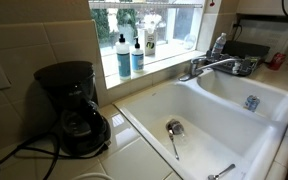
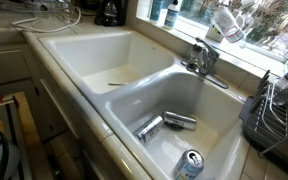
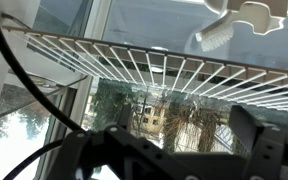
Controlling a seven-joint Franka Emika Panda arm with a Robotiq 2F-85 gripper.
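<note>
In the wrist view my gripper stands open, its dark fingers point(image 3: 246, 128) spread along the lower edge, with nothing seen held between them. Beyond them runs a white wire rack point(image 3: 154, 65). A white brush point(image 3: 217, 34) shows above it. Inside the sink in exterior view 2, one basin holds several cans, among them an upright can point(image 2: 190, 163) and a can lying down point(image 2: 179, 120). Exterior view 1 shows a spoon point(image 1: 172, 142) in the nearer basin and a can point(image 1: 251, 103) in the farther one. The gripper cannot be made out in either exterior view.
A black coffee maker point(image 1: 74, 105) stands left of the sink. Soap bottles point(image 1: 123, 58) line the sill beside the faucet point(image 1: 199, 66). A dark dish rack point(image 2: 274, 115) borders the right side in exterior view 2. Cords lie on the counter point(image 1: 134, 160) before the coffee maker.
</note>
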